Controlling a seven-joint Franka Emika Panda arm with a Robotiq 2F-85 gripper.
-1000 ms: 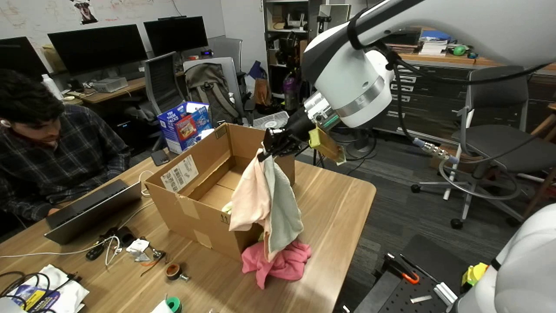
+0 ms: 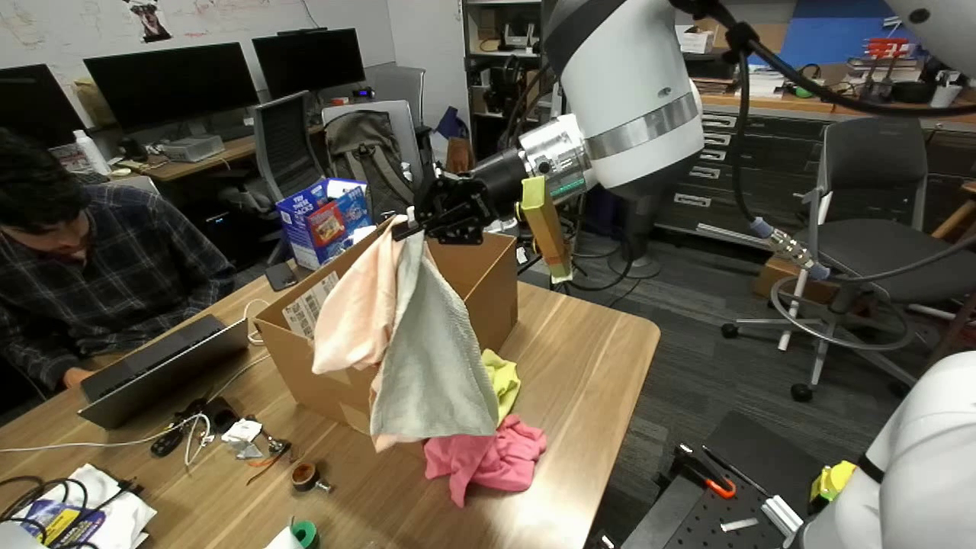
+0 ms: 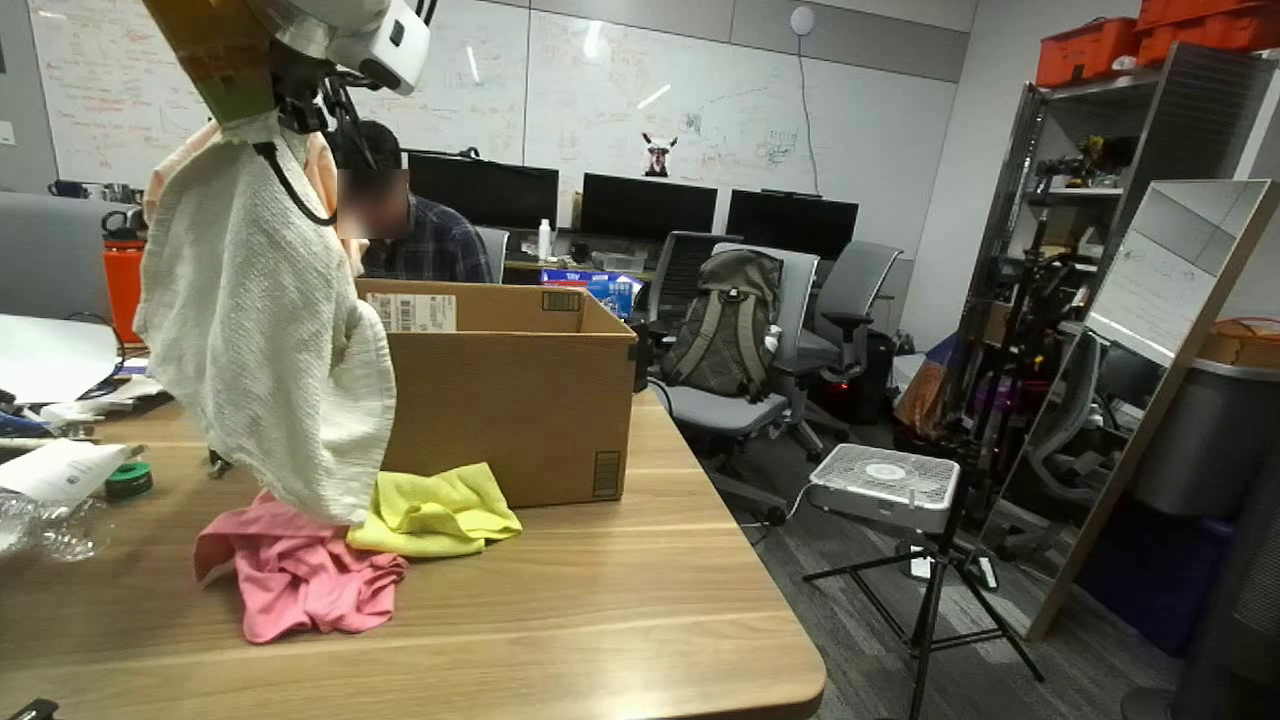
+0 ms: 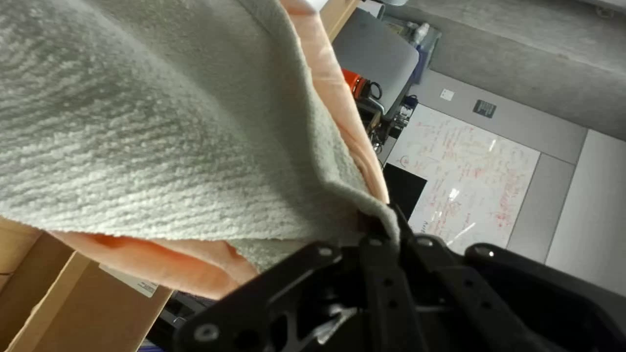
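Note:
A pale grey-green cloth (image 2: 425,352) with a peach side (image 2: 357,306) hangs down from my gripper (image 2: 409,223), which is shut on its upper end. In exterior view 1 it hangs in front of the open cardboard box (image 2: 494,285), covering much of it. The same cloth (image 3: 258,324) fills the left of exterior view 2, its lower tip just over two other cloths on the table. One is pink (image 3: 306,570), the other yellow (image 3: 438,514), both crumpled beside the box. In the wrist view the cloth (image 4: 176,135) runs into my gripper and hides the fingertips.
A laptop (image 2: 165,366) and a seated person (image 2: 101,256) are left of the box. Cables, a green tape roll (image 2: 304,534) and small items lie on the table's left part. The table's right end (image 2: 595,366) is bare.
My gripper has moved up and left in exterior view 1, carrying the cloth from the box's right corner to in front of it. The yellow cloth outside the box now shows.

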